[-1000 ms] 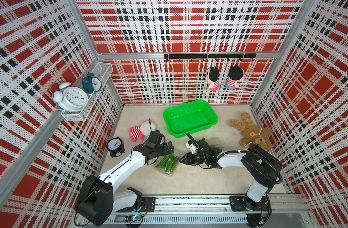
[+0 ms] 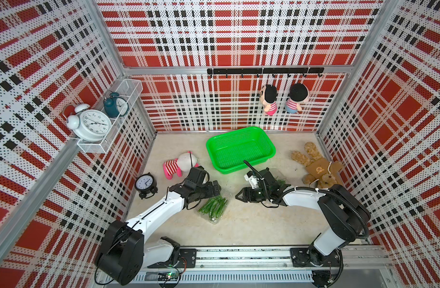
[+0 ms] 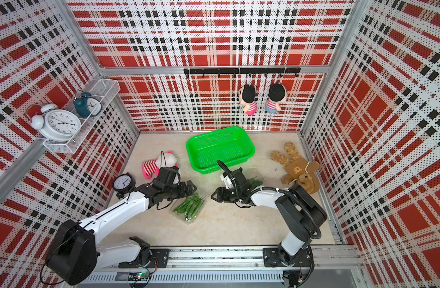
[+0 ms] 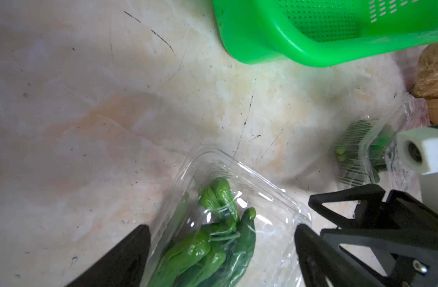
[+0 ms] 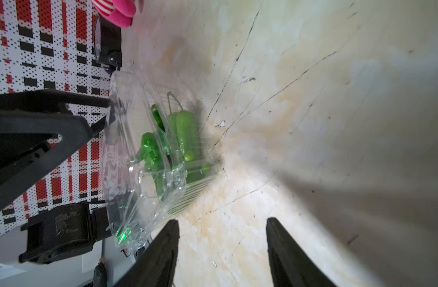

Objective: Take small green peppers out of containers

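A clear plastic container of green peppers lies on the table under my left gripper, whose open fingers straddle it in the left wrist view, near its sides; whether they touch it cannot be told. My right gripper stands open just right of that container, nothing between its fingers in the right wrist view. A second container of peppers sits behind the right gripper, largely hidden in the top views.
An empty green basket stands at the back middle. A striped plush toy and a black clock are at left, a brown teddy bear at right. The front of the table is mostly clear.
My right gripper has moved right and slightly toward the back, away from the left container. The left arm looks almost still, and that container has shifted very slightly.
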